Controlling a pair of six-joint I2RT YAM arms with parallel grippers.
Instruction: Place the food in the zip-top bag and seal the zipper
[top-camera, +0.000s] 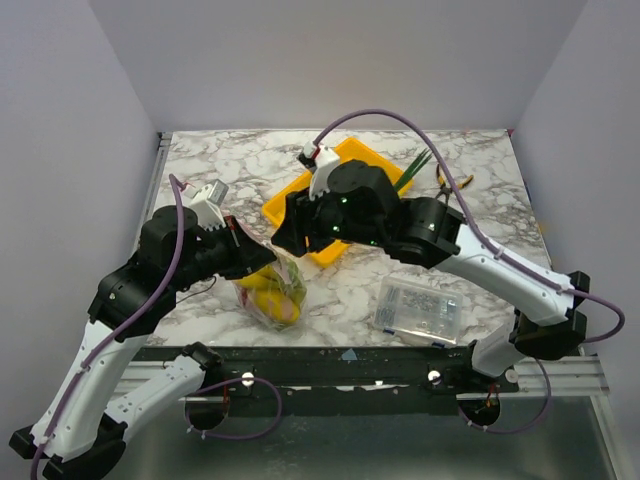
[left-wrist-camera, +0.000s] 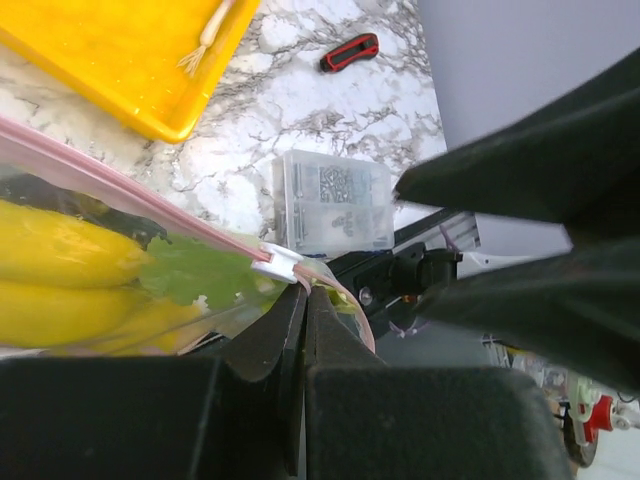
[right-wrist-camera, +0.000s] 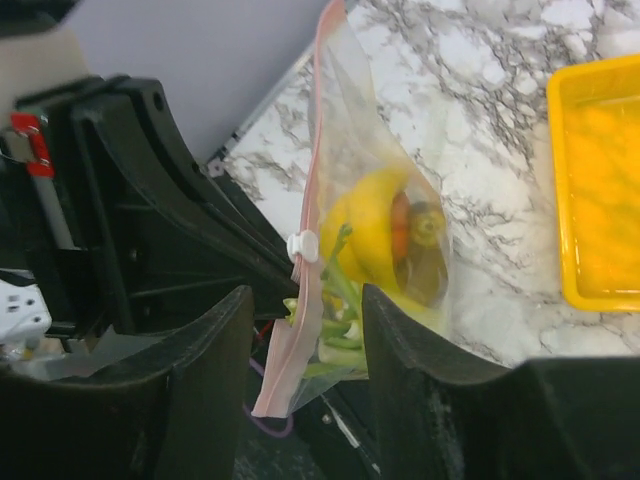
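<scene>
The clear zip bag (top-camera: 272, 297) with a pink zip strip stands tilted at the front left, with yellow (right-wrist-camera: 372, 226), orange and green food inside. My left gripper is shut on the bag's strip, close by the white slider (left-wrist-camera: 277, 262). In the right wrist view, the slider (right-wrist-camera: 303, 246) sits on the strip just above where the left fingers meet it. My right gripper hovers over the bag, its fingers apart, with the lower strip showing in the gap between them. Whether those fingers touch the bag I cannot tell.
A yellow tray (top-camera: 330, 255) lies behind the bag, partly covered by the right arm. A clear case (top-camera: 418, 308) rests near the front edge, and a red and black tool (left-wrist-camera: 349, 52) lies beyond it. Marble to the left is clear.
</scene>
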